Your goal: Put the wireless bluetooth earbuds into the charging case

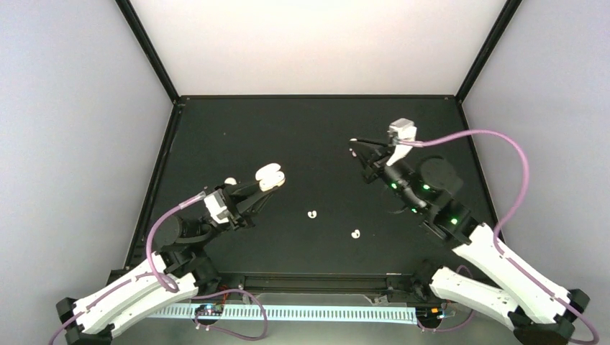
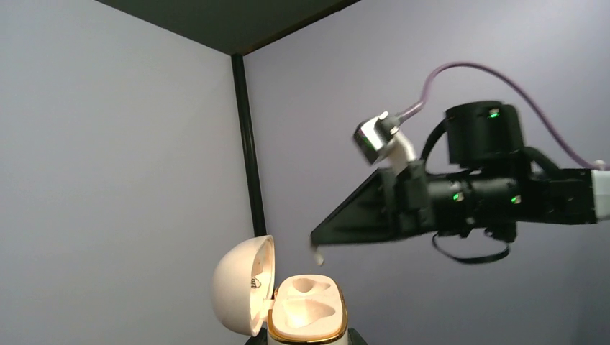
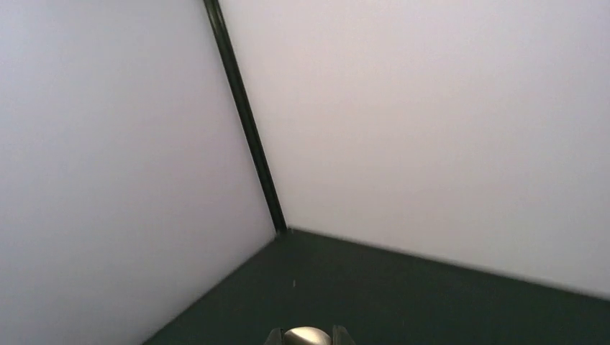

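Note:
The open charging case (image 1: 270, 180) is held upright in my left gripper (image 1: 266, 191); in the left wrist view its lid (image 2: 230, 284) is swung up and both wells (image 2: 306, 309) look empty. My right gripper (image 1: 352, 146) is raised to the right of the case, shut on a small earbud, whose shiny top (image 3: 307, 336) shows at the bottom of the right wrist view.
Two small white pieces (image 1: 312, 214) (image 1: 355, 233) lie on the black table (image 1: 302, 255) between the arms. A white object (image 1: 230, 181) is partly behind the left gripper. The back of the table is clear.

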